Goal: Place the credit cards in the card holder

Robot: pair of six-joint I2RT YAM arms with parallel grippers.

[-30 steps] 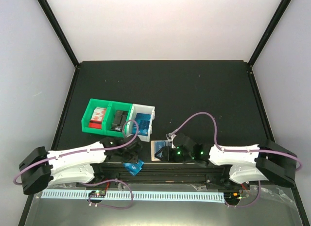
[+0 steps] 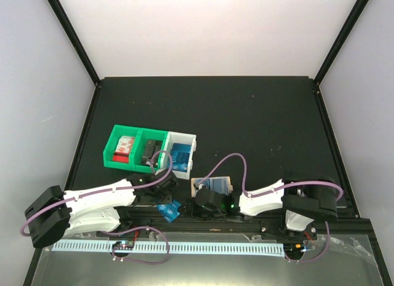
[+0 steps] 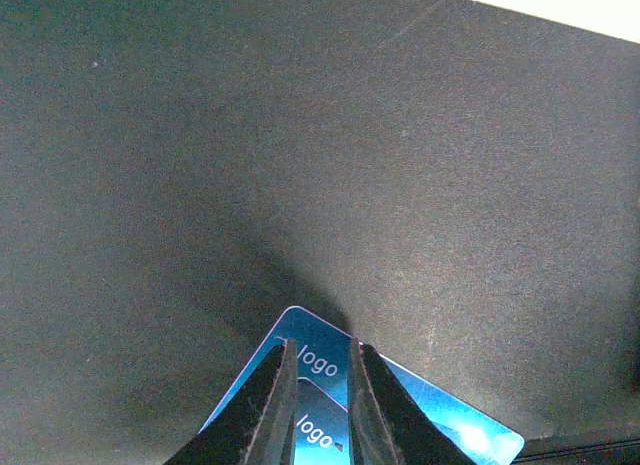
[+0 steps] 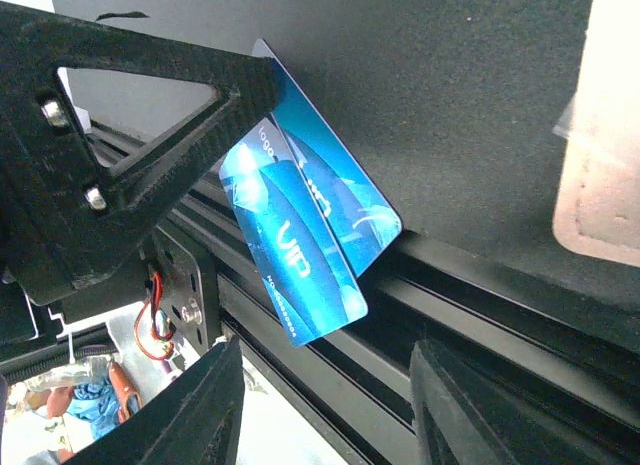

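My left gripper is shut on two blue credit cards (image 3: 430,410), one overlapping the other, near the table's front edge. The right wrist view shows these cards (image 4: 290,250) with "logo" and "VIP" print, below the black left gripper. My right gripper is open, its fingertips in front of the cards, nothing between them. The light card holder (image 2: 228,187) with blue cards in it lies just behind the right gripper; its pale edge (image 4: 600,185) shows at the right of that wrist view.
A green two-compartment bin (image 2: 112,141) with red and dark items and a white bin (image 2: 184,138) with blue cards stand at left, just behind my left arm. The rear and right of the table are clear. Aluminium rails run along the front edge.
My right arm has moved left and toward the front edge, nearer the cards in my left gripper, uncovering more of the holder. The left arm is almost unchanged.
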